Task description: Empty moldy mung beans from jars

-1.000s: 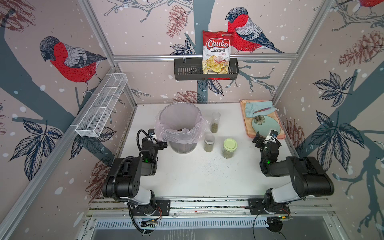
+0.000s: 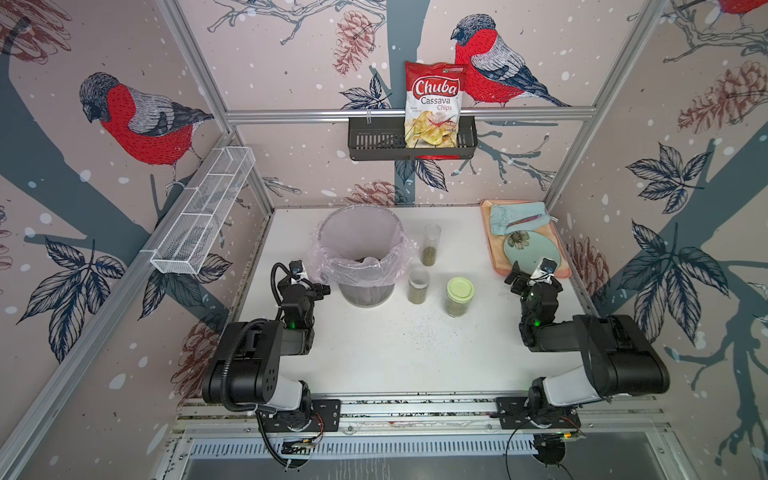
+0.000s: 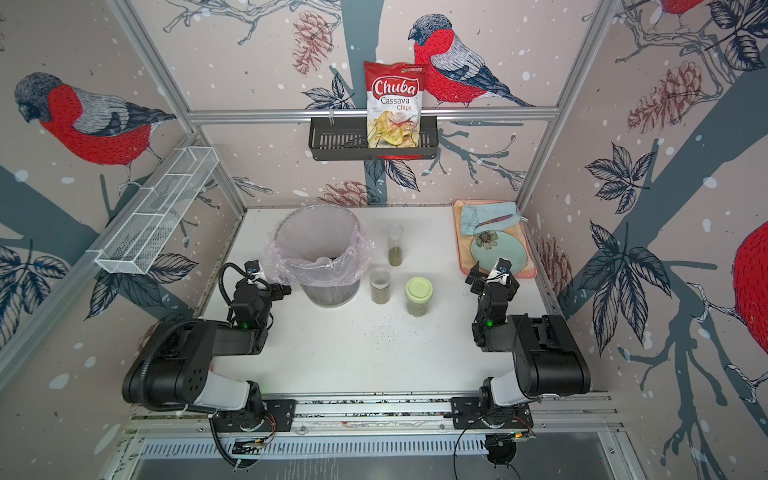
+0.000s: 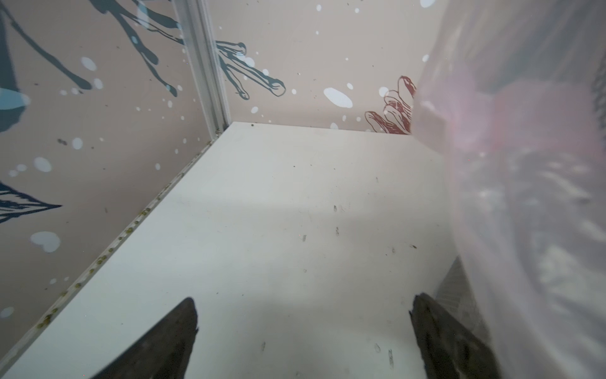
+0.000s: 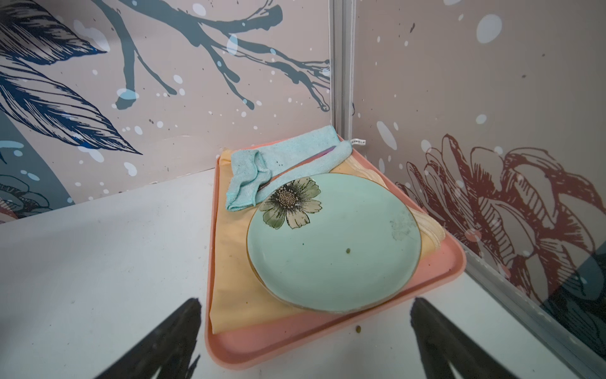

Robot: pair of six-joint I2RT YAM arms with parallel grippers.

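Note:
Three jars stand upright on the white table, right of the bin. In the top left view, a tall clear jar (image 2: pixel 430 246) at the back has beans in its lower part. A shorter jar (image 2: pixel 417 286) with a whitish top stands nearer, and a jar with a pale green lid (image 2: pixel 459 297) is to its right. A large grey bin (image 2: pixel 366 294) is lined with a pinkish plastic bag (image 2: pixel 360 273). My left gripper stands open and empty, left of the bin. Likewise open and empty, my right gripper is in front of the tray, far from the jars.
A pink tray (image 5: pixel 334 322) with a pale green plate (image 5: pixel 341 252) and a blue cloth (image 5: pixel 296 151) occupies the back right. Small dark specks dot the table middle. A white wire rack (image 2: pixel 204 212) hangs on the left wall. The front middle is free.
My left arm has shifted slightly to the left, away from the bin. The jars, the bin and the right gripper are where they were.

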